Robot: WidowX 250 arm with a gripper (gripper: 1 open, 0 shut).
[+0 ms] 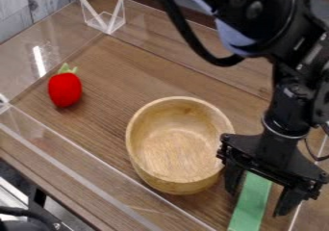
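Observation:
My gripper (pixel 267 167) is low at the right of the camera view, just over a green object (pixel 251 211) that lies beside the wooden bowl. Whether its fingers are open or shut on anything is hard to tell. The tan bowl (pixel 178 141) is empty, left of the gripper. A red tomato-like object (pixel 65 89) with a green top sits at the far left.
The wooden table (pixel 129 52) is clear behind the bowl and round the red object. A clear plastic corner piece (pixel 100 13) stands at the back left edge.

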